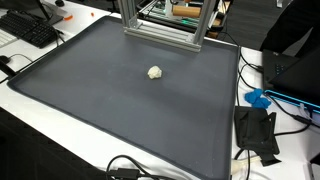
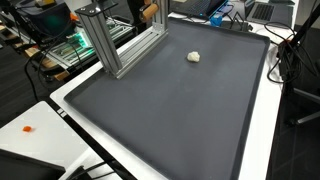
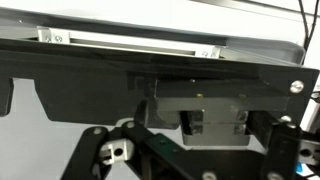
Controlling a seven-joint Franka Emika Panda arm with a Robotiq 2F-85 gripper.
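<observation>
Only the wrist view shows my gripper, low in the picture, its fingers apart. A glossy dark block-like part [image 3: 195,103] of a long dark panel [image 3: 95,100] lies in front of and between them. Whether the fingers touch it I cannot tell. A small whitish lump [image 1: 154,72] rests alone on the grey mat, toward its far side in exterior view 1. In exterior view 2 the same lump [image 2: 193,57] appears near the top. Neither exterior view shows the gripper.
The broad grey mat [image 1: 120,110] is otherwise clear. A metal frame [image 1: 170,35] stands at its far edge, holding a wooden piece [image 1: 186,11] behind. Cables, a blue item [image 1: 257,98] and a black cloth-like item [image 1: 255,130] lie on the right.
</observation>
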